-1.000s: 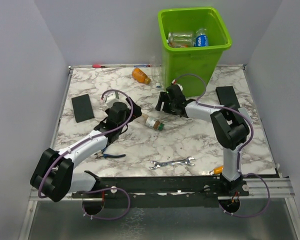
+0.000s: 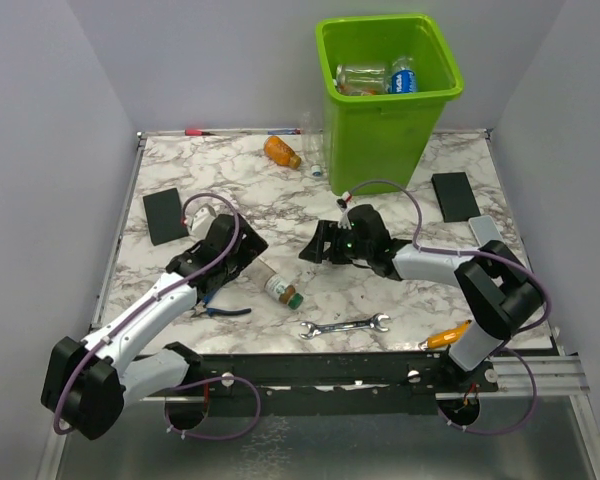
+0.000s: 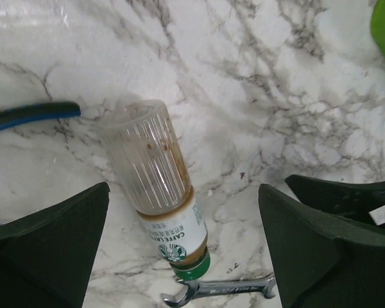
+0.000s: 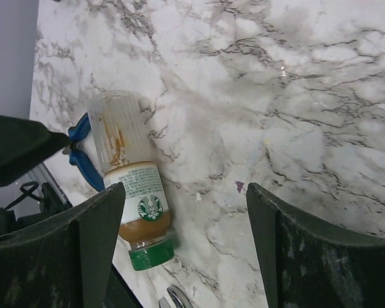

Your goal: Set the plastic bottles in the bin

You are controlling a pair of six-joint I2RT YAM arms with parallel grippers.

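A Starbucks coffee bottle (image 2: 279,285) with a green cap (image 3: 192,269) lies on the marble table, between and below my grippers. My left gripper (image 2: 242,243) is open over its clear end; in the left wrist view it lies between the fingers. My right gripper (image 2: 318,243) is open to its upper right; in the right wrist view the bottle (image 4: 135,193) is left of centre. An orange bottle (image 2: 280,151) and a clear bottle (image 2: 312,145) lie at the back. The green bin (image 2: 384,145) holds several bottles.
A wrench (image 2: 345,326) lies at the front, blue pliers (image 2: 225,311) left of the bottle, an orange-handled tool (image 2: 445,336) at front right. Dark pads (image 2: 163,215) lie at both sides.
The coffee bottle has moved toward the front-left and turned more upright in the top view. Both grippers have moved; the right one came away from the bin toward the front.
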